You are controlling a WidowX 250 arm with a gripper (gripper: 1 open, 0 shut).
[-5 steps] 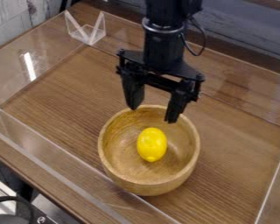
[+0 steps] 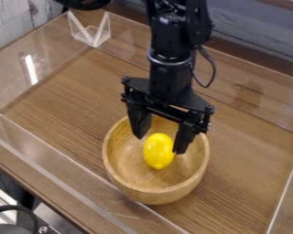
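Note:
My gripper [image 2: 161, 128] is open, its two dark fingers pointing down over a tan bowl [image 2: 124, 173] in the lower middle. A yellow egg-shaped object [image 2: 159, 154] lies inside the bowl, between and a little below the fingertips. Whether the fingers touch it is hard to tell. The black arm body hides the table behind it.
A wooden table [image 2: 58, 101] surrounds the bowl, with free room to left and right. A small clear plastic object [image 2: 91, 29] stands at the upper left. Dark cables show at the lower left edge.
My gripper has come forward and down toward the yellow object, its fingertips now lower over the bowl. The bowl and yellow object look unmoved.

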